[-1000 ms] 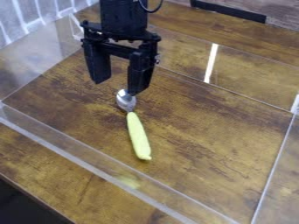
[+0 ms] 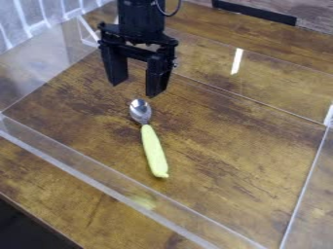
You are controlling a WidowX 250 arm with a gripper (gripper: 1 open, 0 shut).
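My black gripper point(image 2: 136, 68) hangs over the upper middle of the wooden board, its two fingers apart with nothing seen between them. Below it lies a spoon-like utensil, with a silver head point(image 2: 140, 111) and a long pale yellow-green handle point(image 2: 155, 151) reaching toward the front. The utensil lies clear of the gripper.
Clear plastic walls point(image 2: 81, 153) border the wooden work area point(image 2: 240, 146) on the sides and front. The right half of the board is bare. A dark strip point(image 2: 255, 11) lies at the back right.
The gripper has moved up in the view, away from the utensil, uncovering more of the space above the silver head. The utensil lies where it was.
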